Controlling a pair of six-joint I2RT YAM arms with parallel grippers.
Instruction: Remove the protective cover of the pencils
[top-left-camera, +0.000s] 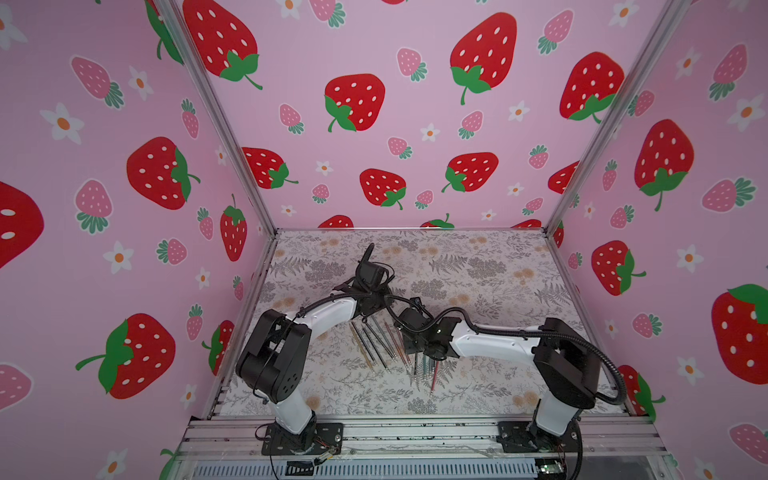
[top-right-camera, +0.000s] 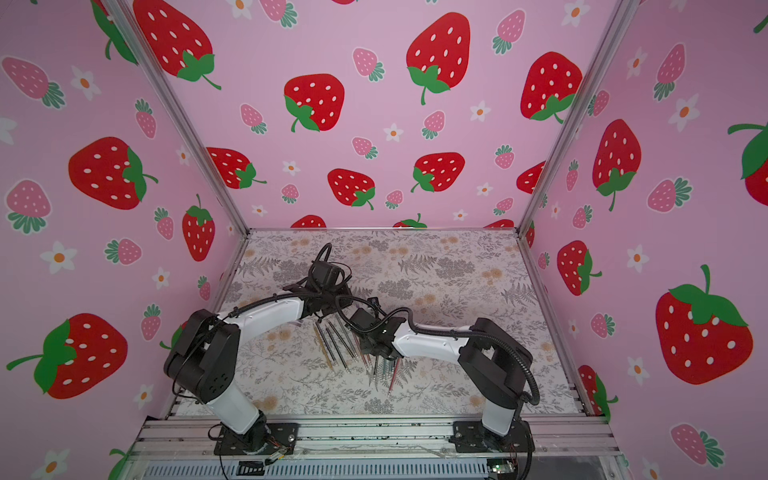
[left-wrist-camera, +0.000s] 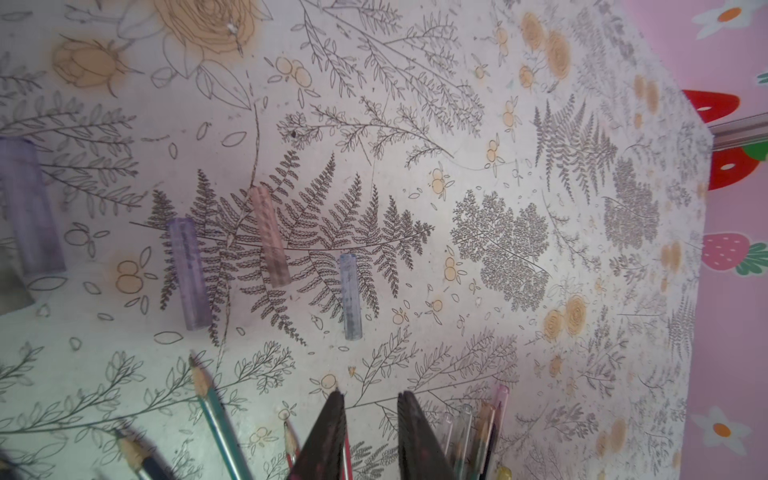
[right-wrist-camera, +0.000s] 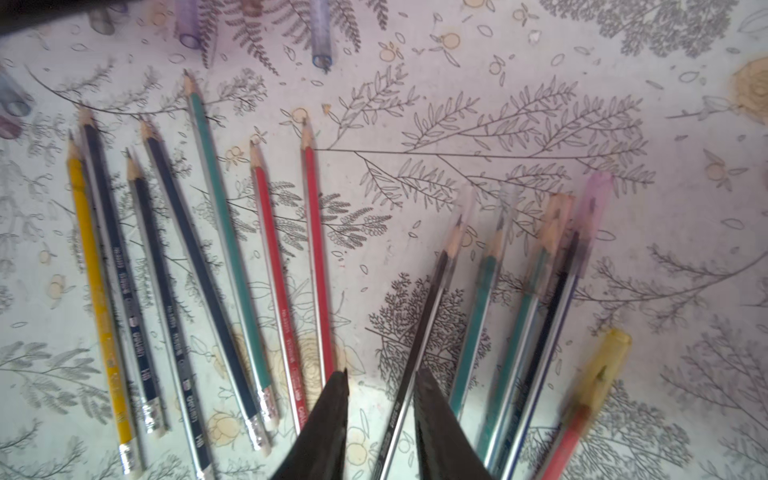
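Observation:
My left gripper stands open over the table with nothing seen between its fingers. Loose transparent caps, a purple one (left-wrist-camera: 189, 272), a pink one (left-wrist-camera: 268, 236) and a blue one (left-wrist-camera: 351, 296), lie beyond the pencil tips. My right gripper is open above the pencils. In the right wrist view, several uncovered pencils (right-wrist-camera: 224, 240) lie at left; to the right, pencils still wear clear, orange, pink (right-wrist-camera: 593, 196) and yellow (right-wrist-camera: 604, 360) covers. In both top views the arms partly hide the pencils.
The table's back half (top-left-camera: 480, 264) is clear apart from the left arm and loose caps. Strawberry-patterned walls and metal rails (top-left-camera: 576, 320) bound the workspace. The two grippers are close together near the middle.

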